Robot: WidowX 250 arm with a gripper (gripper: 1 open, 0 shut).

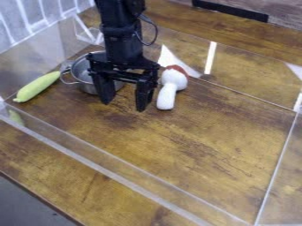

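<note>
My black gripper (124, 93) hangs in the middle upper part of the camera view, open, its fingertips low over the wooden table with nothing seen between them. Behind it, to the left, a steel pot (78, 72) with a handle is partly hidden. A corn cob (38, 86), pale yellow-green, lies left of the pot. Just right of the gripper lies a white, rounded object (169, 93) with a long end toward the front and a reddish patch at the back.
A wooden table (189, 168) is bare across the front and right. Clear low panels edge the work area, and a white railing stands at the back left.
</note>
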